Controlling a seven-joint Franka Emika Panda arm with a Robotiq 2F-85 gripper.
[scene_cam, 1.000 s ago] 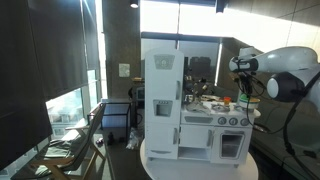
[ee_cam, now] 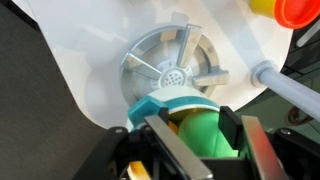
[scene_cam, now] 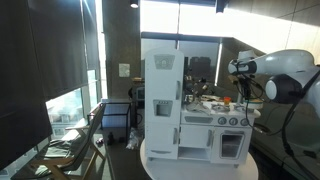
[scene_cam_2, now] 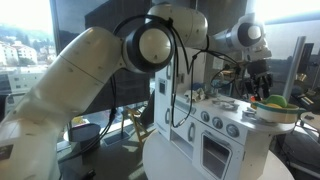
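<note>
A light-coloured bowl with a teal rim stands at the right end of the toy kitchen's top. In it a round green object and something orange show, partly covered by the fingers. Directly over the bowl is my gripper, pointing down, its fingers apart with the green object seen between and beyond them. Whether they touch it I cannot tell. In exterior view 2 the gripper hangs just left of the bowl's green contents.
A grey toy burner lies beside the bowl on the white countertop. A red and yellow cup stands near a white post. The toy fridge rises at the left of the counter.
The arm stays almost in place over the counter's right end. At this size, no other shift shows in exterior view 1.
</note>
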